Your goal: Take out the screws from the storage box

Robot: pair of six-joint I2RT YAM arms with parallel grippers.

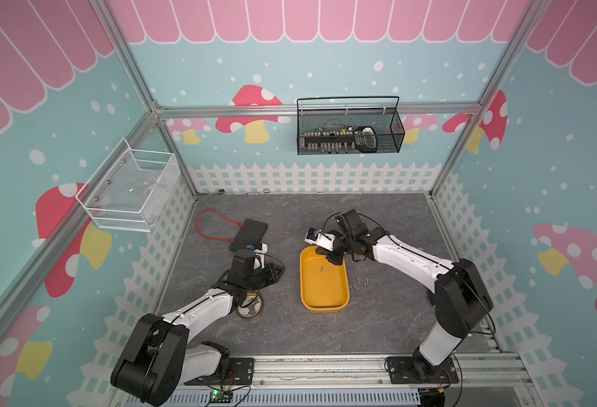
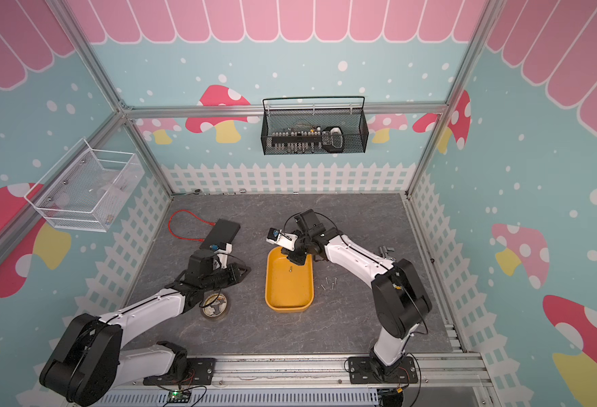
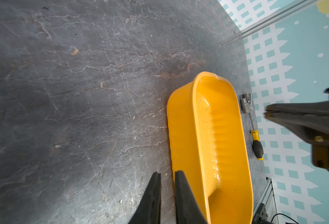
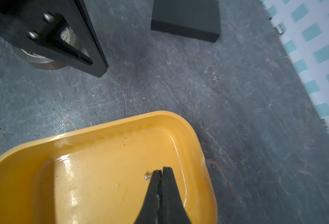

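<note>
The yellow storage box (image 1: 324, 305) sits mid-table, its inside open to view. One small screw (image 4: 147, 176) lies on its floor toward the far end, partly hidden behind the right fingertips in the right wrist view. Over that end of the box is my right gripper, shut, with nothing visible between its fingers. Several loose screws (image 1: 360, 283) lie on the table just right of the box. My left gripper is left of the box, its fingertips slightly apart and nothing between them.
A round tape roll (image 1: 249, 306) lies beneath the left arm. Behind that arm is a flat black case (image 1: 249, 234) with a red cord (image 1: 207, 236). Tools, including a yellow-black screwdriver (image 3: 257, 145), lie beyond the box at right. Bare table separates the left gripper from the box.
</note>
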